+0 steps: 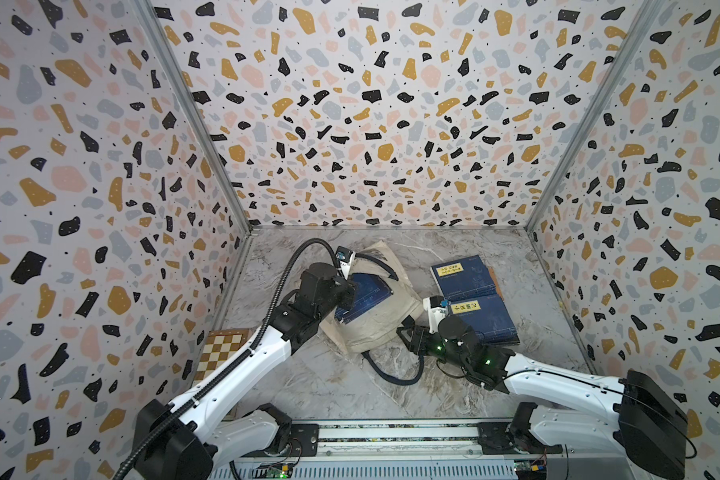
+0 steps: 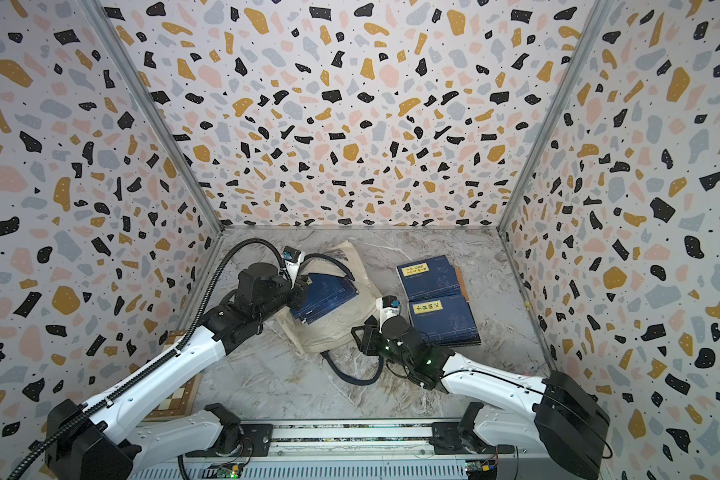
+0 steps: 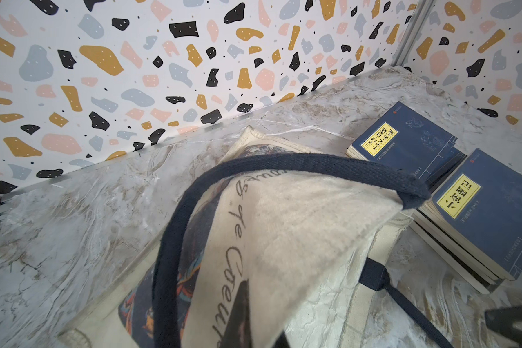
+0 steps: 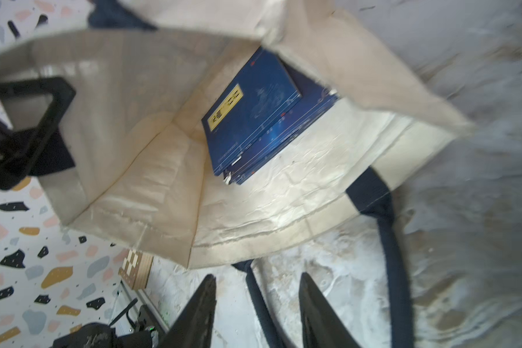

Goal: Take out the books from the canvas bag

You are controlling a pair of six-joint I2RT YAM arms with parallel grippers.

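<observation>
The cream canvas bag lies open on the table, blue books inside. My left gripper is at the bag's upper left; in its wrist view the raised cloth and dark strap fill the lower middle and hide most of the fingertips. It is shut; what lies between its fingers is hidden. My right gripper stands open with nothing between its fingers, in front of the bag's mouth, near the lower strap. Two piles of blue books with yellow labels lie to the right of the bag.
A checkered board lies at the left edge. Patterned walls enclose the table at back and sides. Bare marble table shows behind the books and at the front.
</observation>
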